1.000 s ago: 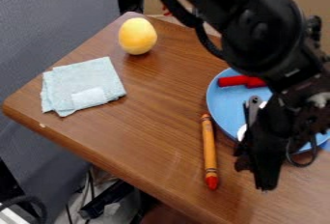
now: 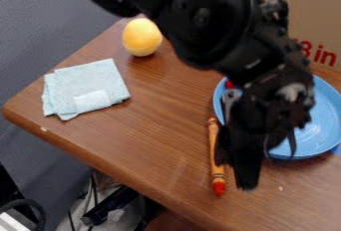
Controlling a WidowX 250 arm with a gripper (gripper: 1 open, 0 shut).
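Observation:
The black arm reaches down from the top, and its gripper (image 2: 240, 155) hangs over the left part of a blue plate (image 2: 320, 125), just beside an orange crayon (image 2: 217, 170) lying on the wooden table (image 2: 134, 135). Whether the fingers are open or shut, or hold anything, is hard to tell. The arm hides much of the plate and nearly all of a red object on it.
A yellow ball (image 2: 142, 37) sits at the back left, and a folded pale cloth (image 2: 84, 89) lies near the left edge. The table's middle is clear. A cardboard surface (image 2: 316, 26) stands at the back right.
The gripper has moved slightly left and up, closer to the crayon, and the arm now covers more of the red object on the plate.

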